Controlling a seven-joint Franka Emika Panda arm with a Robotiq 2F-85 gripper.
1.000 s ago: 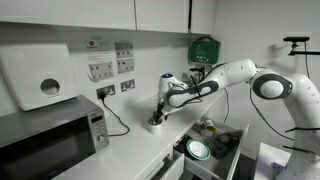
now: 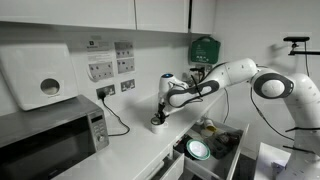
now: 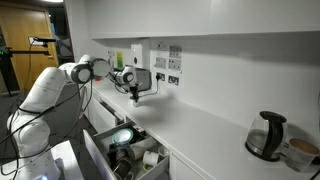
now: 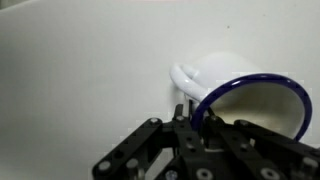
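A white mug with a dark blue rim (image 4: 252, 82) fills the right side of the wrist view, its handle toward the left. My gripper is shut on the mug's near rim and wall, by the handle. In exterior view 1 the mug (image 2: 157, 126) is small, at the counter beyond the microwave, with the gripper (image 2: 162, 112) over it. Exterior view 2 shows the mug (image 3: 136, 102) below the arm at the far end of the counter. Whether its base touches the counter cannot be told.
A microwave (image 2: 55, 147) stands on the counter to the left. An open drawer (image 3: 120, 165) holding a green-rimmed plate (image 2: 198, 149) and other dishes lies below the counter edge. A kettle (image 3: 266, 135) stands far along. The counter (image 3: 200, 127) between is clear.
The gripper and mug have shifted very slightly to the right in exterior view 1. Everything else looks the same.
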